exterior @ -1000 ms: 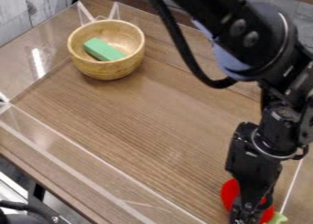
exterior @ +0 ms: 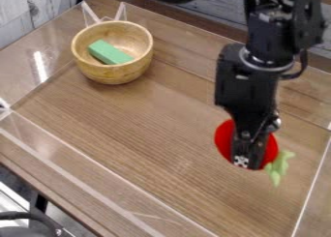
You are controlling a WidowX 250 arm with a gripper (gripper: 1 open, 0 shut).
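My black gripper (exterior: 246, 139) is shut on a red round object (exterior: 258, 149) with pale green at its side, like a tomato or strawberry with leaves, held above the wooden table (exterior: 104, 173) at the right. The fingertips cover part of it.
A wooden bowl (exterior: 137, 59) with a green block (exterior: 111, 50) in it stands at the upper left. The middle and lower left of the table are clear.
My gripper and the red object have risen from the lower right edge toward the back, higher in the view. The bowl and green block have not moved.
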